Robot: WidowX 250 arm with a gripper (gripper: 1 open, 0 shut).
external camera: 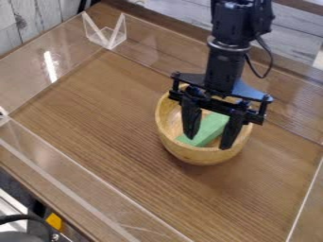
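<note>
My black gripper [212, 115] hangs over a tan round bowl [175, 121], its two fingers spread apart at the bowl's left and right inner sides. A green block [209, 130] lies in the bowl between the fingers. Whether the fingers touch it cannot be told.
A wooden tabletop [89, 142] surrounds the bowl, clear at the left and front. A clear, bent plastic piece [108, 33] stands at the back left. Pale walls or edges bound the back.
</note>
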